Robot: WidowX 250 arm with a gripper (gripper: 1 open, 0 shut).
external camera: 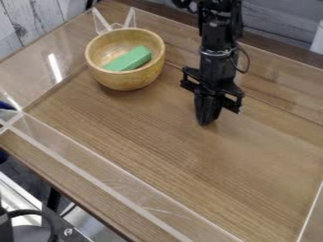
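Note:
My gripper (207, 112) is at the centre right of the camera view, low at the wooden table, at the end of a black arm that comes down from the top. It looks shut, with nothing clearly visible between its fingers, though the dark fingertips are hard to make out. A light wooden bowl (100, 77) sits at the upper left, apart from the gripper, with a green block (128, 59) lying inside it.
The front and right of the table (190, 180) are clear. Black cables (32, 213) lie at the lower left corner. A small white object (113, 19) stands behind the bowl.

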